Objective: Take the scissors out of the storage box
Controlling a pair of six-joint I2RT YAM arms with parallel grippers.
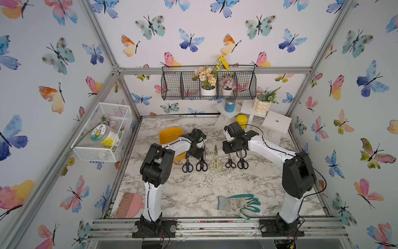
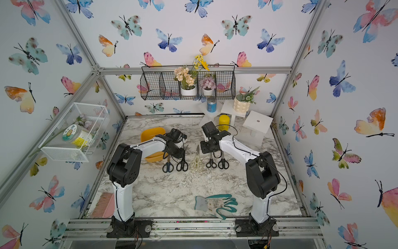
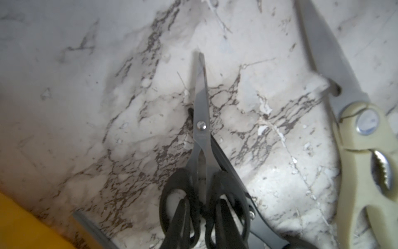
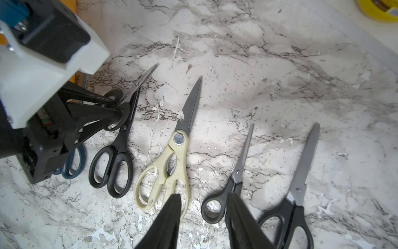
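Note:
Several pairs of scissors lie on the marble table. My left gripper is at the handles of small black scissors, which lie across a black pair; whether it grips them is unclear. Beside these are cream scissors, blue-handled scissors and two more black pairs to the right. My right gripper hangs above the table, part open, nothing visible between its fingers. A yellow box stands to the left of the left gripper.
White stands with a plant and a blue can are at the back right, near a yellow container. A pink brush and a glove lie in front. The front middle table is mostly clear.

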